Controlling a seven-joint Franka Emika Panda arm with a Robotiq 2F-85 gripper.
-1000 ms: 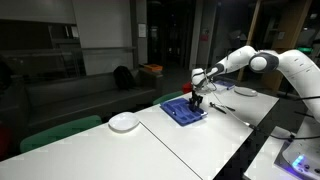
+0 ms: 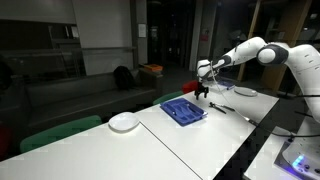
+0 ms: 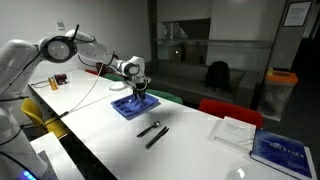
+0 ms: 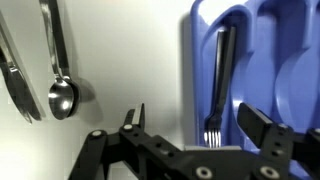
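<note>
A blue cutlery tray (image 2: 183,112) rests on the white table. Inside its long left compartment in the wrist view lies a black-handled fork (image 4: 222,85). Outside the tray, on bare table, are a spoon (image 4: 62,95) and a knife (image 4: 14,82) with dark handles. My gripper hangs above the tray's edge, open, its two black fingers wide apart and nothing between them. In exterior view 2 the gripper (image 3: 137,95) is over the tray, and the spoon (image 3: 149,129) and knife (image 3: 158,138) lie in front of it.
A white plate (image 2: 124,122) lies beyond the tray in exterior view 1. In exterior view 2, a blue book (image 3: 281,151) and a white board (image 3: 232,133) sit on the far right. Between tray and plate the table is clear.
The gripper was down at the tray a second ago. Over the last second the gripper has risen and moved right in exterior view 1, towards the loose cutlery. The tray has stayed put.
</note>
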